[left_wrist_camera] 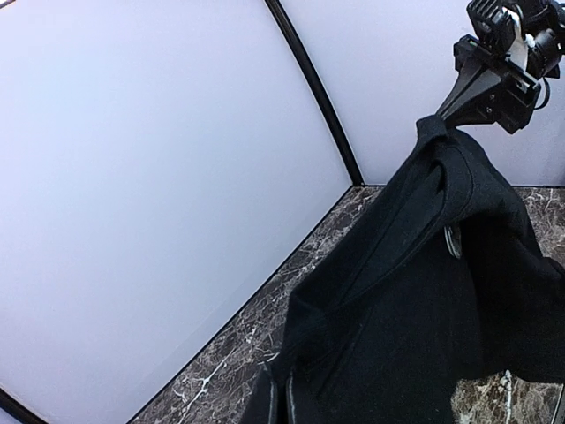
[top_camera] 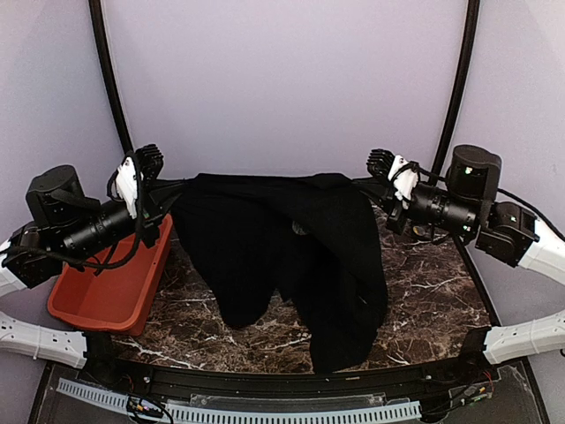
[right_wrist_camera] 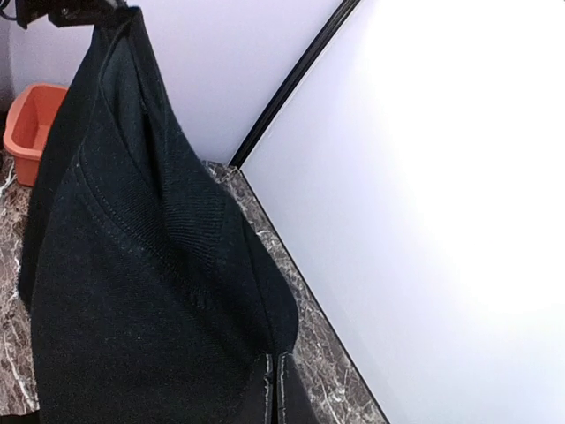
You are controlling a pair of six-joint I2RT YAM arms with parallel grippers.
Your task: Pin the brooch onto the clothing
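A black garment (top_camera: pixel 265 230) hangs stretched between my two grippers, its lower folds spread above the dark marble table. My left gripper (top_camera: pixel 187 184) is shut on one upper edge; in the left wrist view, cloth (left_wrist_camera: pixel 380 344) runs away from the closed fingers. At the opposite upper edge, my right gripper (top_camera: pixel 357 183) is shut on the cloth, which also fills the left of the right wrist view (right_wrist_camera: pixel 159 291). A small greyish oval patch (top_camera: pixel 298 228) shows inside the folds; whether it is a label or the brooch I cannot tell.
An orange bin (top_camera: pixel 110 291) stands on the left, partly beneath the left arm. A small dark round object (top_camera: pixel 427 232) sits at the right, behind the right arm. Bare marble table (top_camera: pixel 424 309) shows front right; pale walls close off the back and sides.
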